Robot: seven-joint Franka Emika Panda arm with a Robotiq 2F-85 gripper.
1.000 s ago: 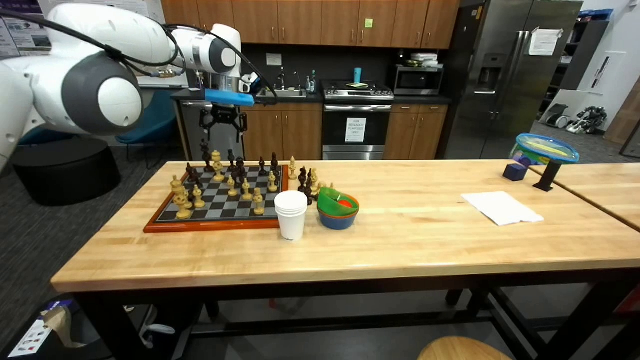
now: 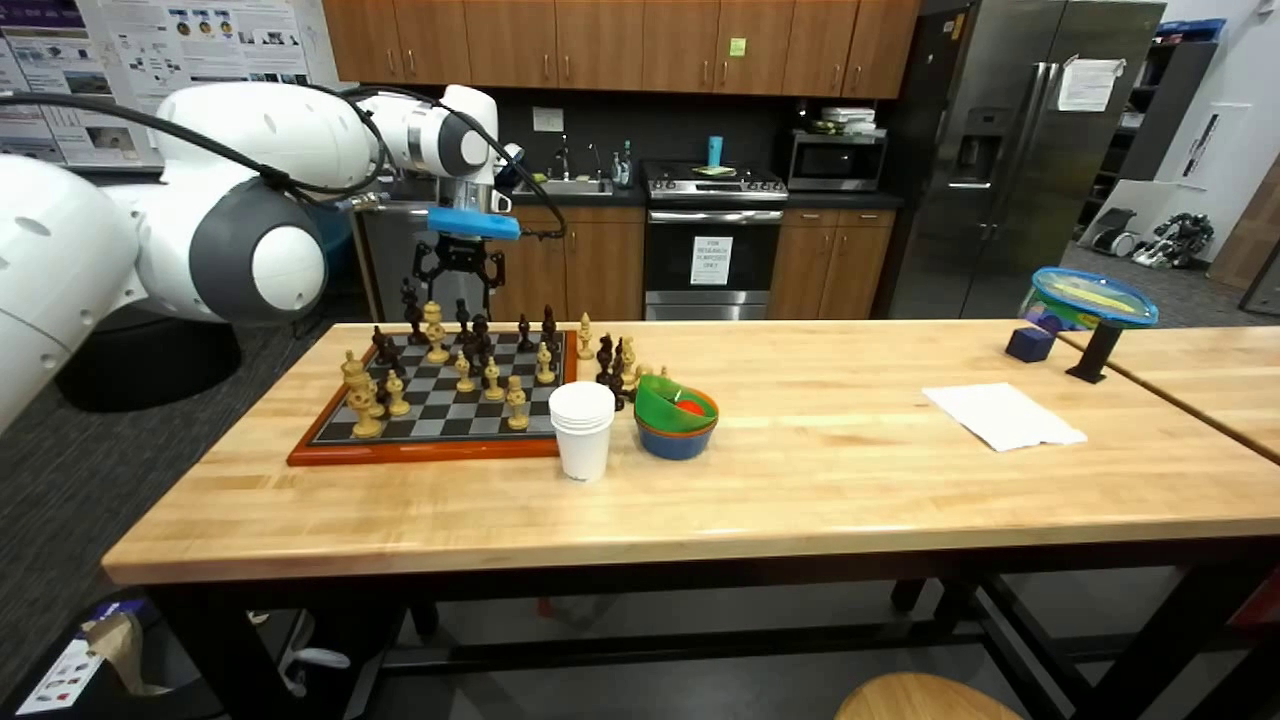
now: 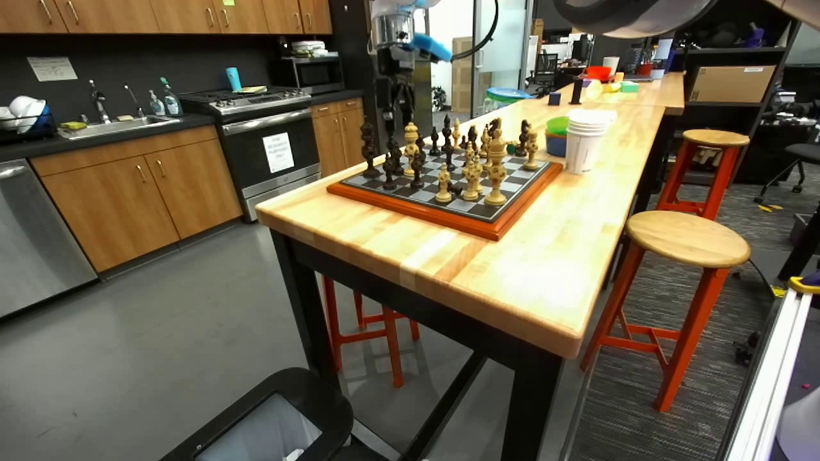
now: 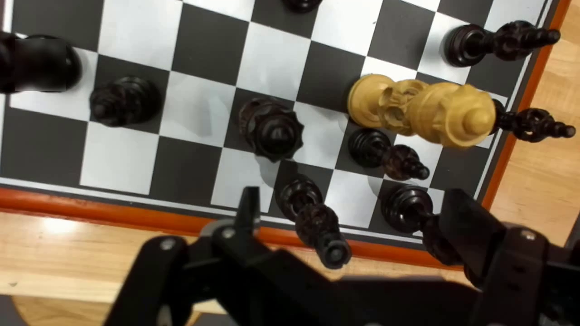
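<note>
A chessboard [image 2: 444, 451] with a red-brown frame carries dark and cream carved pieces. My gripper [image 2: 459, 270] hangs over its far edge, fingers spread wide and empty. In the wrist view the fingers [image 4: 249, 212] frame a tall dark piece [image 4: 318, 222] near the board's edge, without gripping it. Another dark piece [image 4: 405, 209] is partly hidden by the right finger. Further in stand a dark crowned piece [image 4: 278, 136], a small dark piece [image 4: 400, 162] and a tall cream piece [image 4: 462, 115]. In exterior view 2 the gripper [image 3: 397, 115] is above the board's far-left side.
White stacked cups [image 2: 583, 446] and green and blue bowls [image 2: 674, 445] stand right of the board, with several pieces behind them. A white sheet [image 2: 1005, 416] lies farther right. The table's middle is clear.
My arm and open gripper have moved lower and slightly right, closer to the board's far edge. The chess pieces look unmoved.
</note>
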